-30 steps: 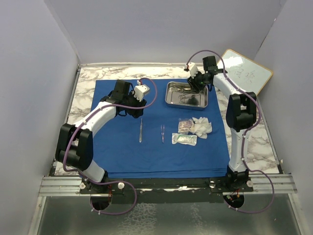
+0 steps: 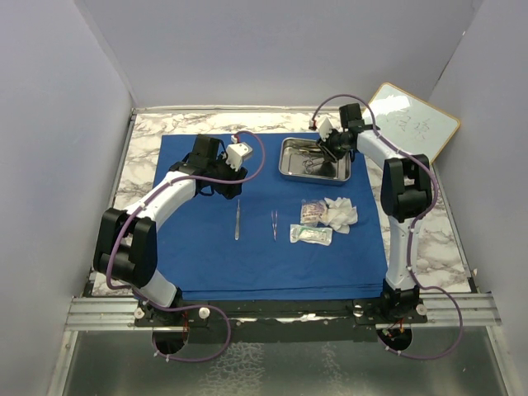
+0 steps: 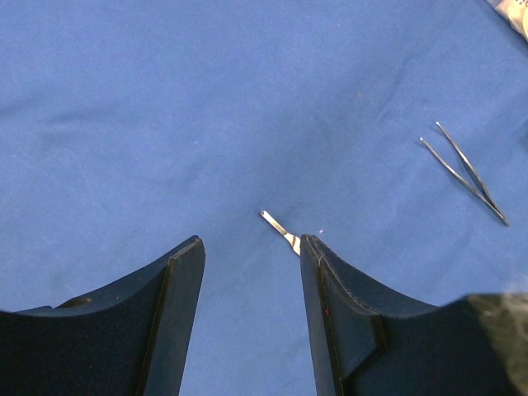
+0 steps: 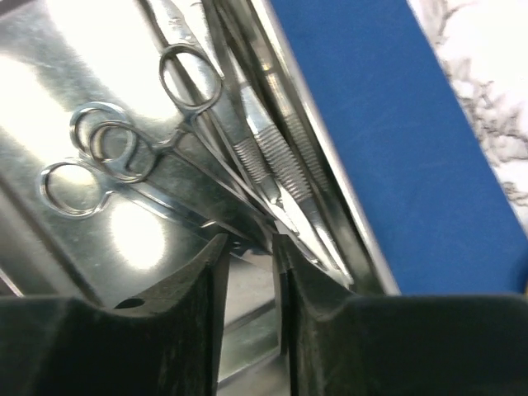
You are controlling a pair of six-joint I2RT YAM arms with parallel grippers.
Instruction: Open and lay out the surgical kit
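Observation:
A metal tray [image 2: 290, 172] stands at the back of the blue cloth [image 2: 198, 268]. Inside it, scissor-like instruments [image 4: 136, 157] with ring handles lie across several slim metal handles [image 4: 276, 157]. My right gripper is low in the tray, its fingers part open with a narrow gap. Instrument tips run to its fingertips; whether any sits between them is unclear. Over the cloth, my left gripper stands open and empty. A scalpel-like tool [image 2: 238, 221] lies below it, partly covered by one finger in the left wrist view. Tweezers [image 2: 275, 224] lie to the right.
On the cloth's right half are a small clear packet [image 2: 313, 212], crumpled white gauze or gloves [image 2: 339, 214] and a white-green package [image 2: 311, 234]. A white board [image 2: 412, 120] rests at the back right. The cloth's front and left are clear.
My right gripper has come down into the tray over the last second, with little movement in the latter half. The left arm and the items on the cloth stay where they were.

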